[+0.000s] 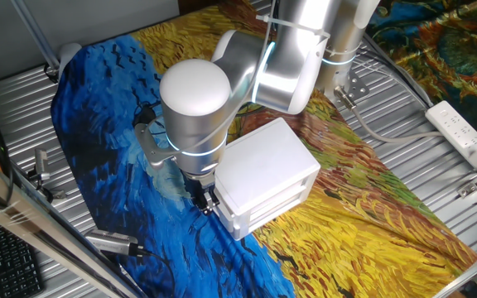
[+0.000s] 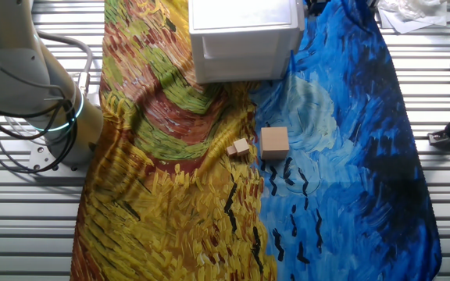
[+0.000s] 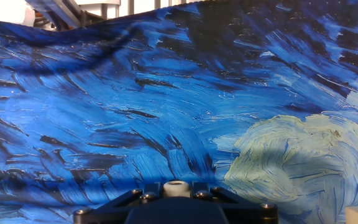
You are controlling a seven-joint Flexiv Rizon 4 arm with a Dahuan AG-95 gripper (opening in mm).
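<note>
A white cabinet [image 1: 267, 165] stands on the painted cloth, with open slots along one side. My gripper [image 1: 206, 204] is low beside its left end, under the arm's wrist. In the wrist view, the gripper has its fingertips close together around a small white rounded piece [image 3: 177, 186], which looks like a knob. How that piece joins the cabinet is hidden. From the opposite side, the cabinet [image 2: 244, 47] appears at the top edge. A larger wooden block [image 2: 274, 144] and a smaller one [image 2: 241, 146] lie on the cloth in front of it.
A tiny wooden piece [image 2: 231, 150] sits beside the smaller block. Around the blocks, the cloth [image 2: 186, 226] is wrinkled but clear. A power strip [image 1: 464, 132] lies at the right, and a keyboard [image 1: 11, 257] at the lower left. Metal frame bars [image 1: 40, 211] run along the left.
</note>
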